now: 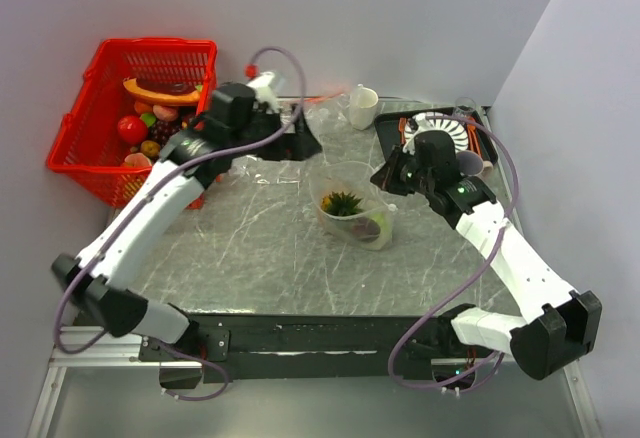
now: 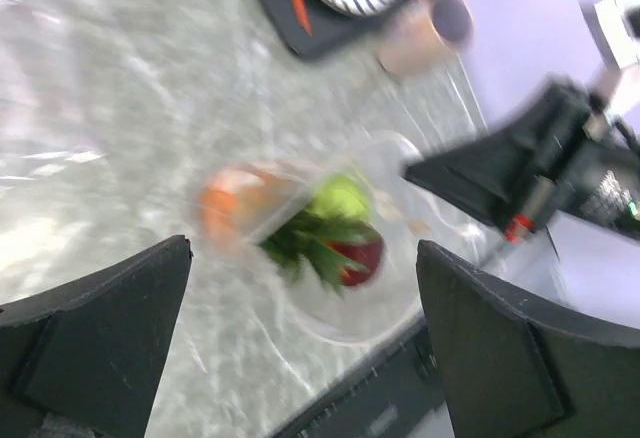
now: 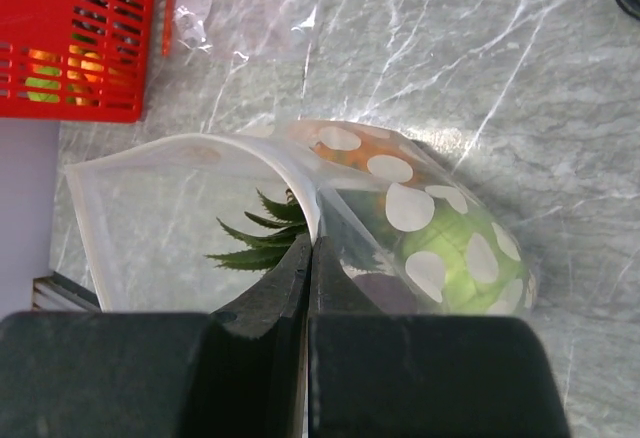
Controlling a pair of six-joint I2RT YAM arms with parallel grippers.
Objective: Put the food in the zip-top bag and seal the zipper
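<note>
The clear zip top bag (image 1: 378,241) with pale dots stands on the marble table, its mouth spread wide. Inside it are a green-leaved pineapple (image 1: 343,204), a round green item (image 2: 342,198) and a dark red one (image 2: 362,258). My right gripper is shut on the bag's rim, which runs in between its fingertips. Up and to the left of the bag hangs my left gripper (image 1: 306,142), open, its fingers (image 2: 110,323) wide apart with nothing held. In the left wrist view the bag shows beyond that gap.
A red basket (image 1: 92,170) of assorted food stands at the left. Loose clear plastic (image 3: 255,3) lies behind the bag. At the back are a white cup (image 1: 363,108) and a black tray (image 1: 388,134) holding a plate. The table's front left is bare.
</note>
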